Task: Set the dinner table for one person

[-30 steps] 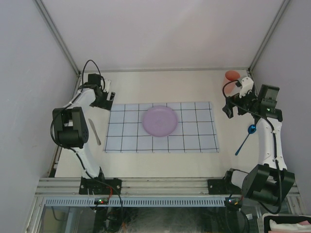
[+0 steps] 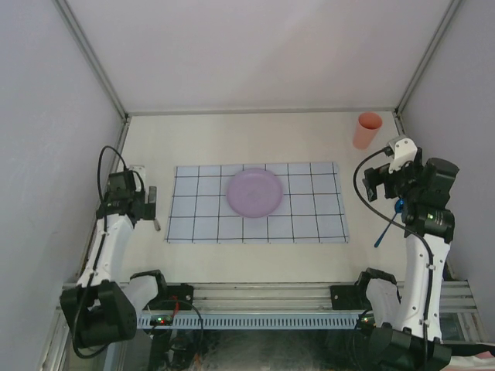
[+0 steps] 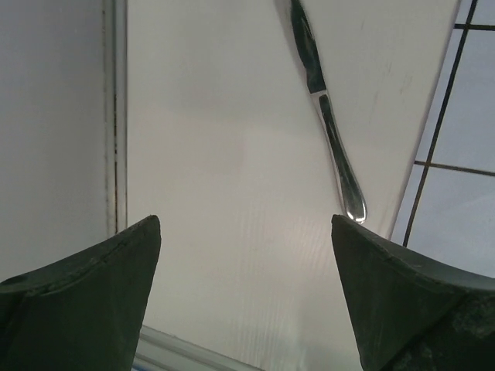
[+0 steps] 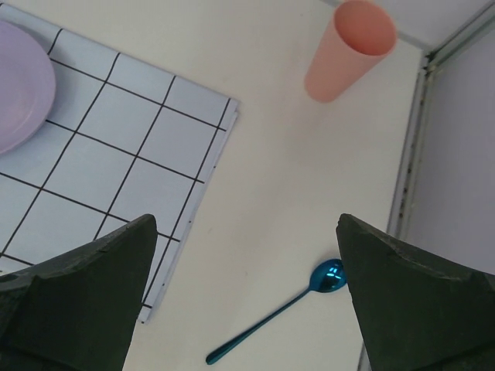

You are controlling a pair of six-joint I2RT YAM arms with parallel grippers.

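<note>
A purple plate (image 2: 254,192) rests in the middle of the gridded mat (image 2: 311,228). A silver knife (image 3: 340,154) lies left of the mat, beneath my open left gripper (image 2: 144,202), which hangs over it with nothing between its fingers. On the right, a blue spoon (image 4: 327,276) lies on the table beside the mat, below my right gripper (image 2: 378,176), also open and empty. A pink cup (image 2: 368,129) stands upright at the back right.
The white table (image 2: 255,263) is clear behind and in front of the mat. Frame rails and pale walls bound it at the back and sides.
My left gripper has come toward the front and further to the left, over the knife. My right gripper has shifted slightly to the right. The objects are unmoved.
</note>
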